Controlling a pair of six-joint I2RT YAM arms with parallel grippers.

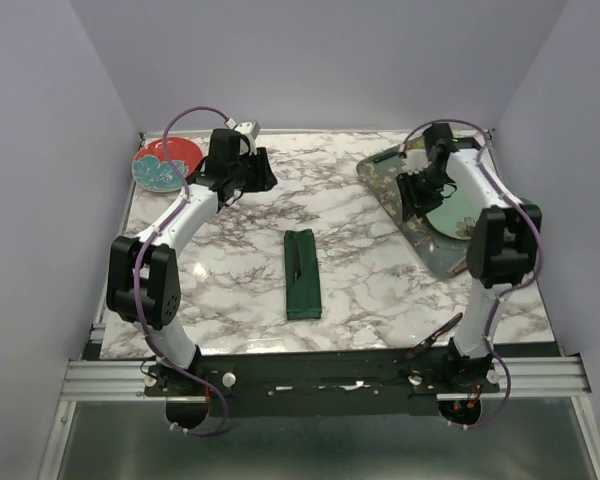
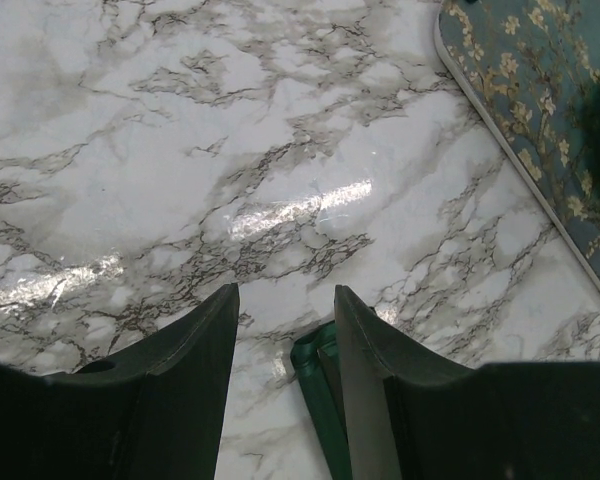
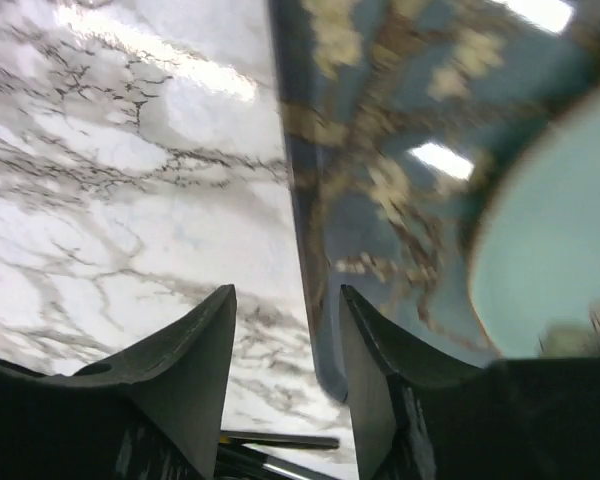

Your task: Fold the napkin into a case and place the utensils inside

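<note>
The dark green napkin, folded into a long narrow strip, lies mid-table with a dark slit along its upper half; whether anything sits in the slit I cannot tell. Its top end shows below the fingertips in the left wrist view. Thin dark utensils lie at the front right edge of the table; their handles appear low in the right wrist view. My left gripper hovers above and left of the napkin, fingers apart and empty. Over the tray's left side, my right gripper is open, holding nothing visible.
A floral grey-green tray with a pale plate occupies the right side, lying askew and partly under my right arm. At the back left, red and blue plates overlap. Marble around the napkin is clear.
</note>
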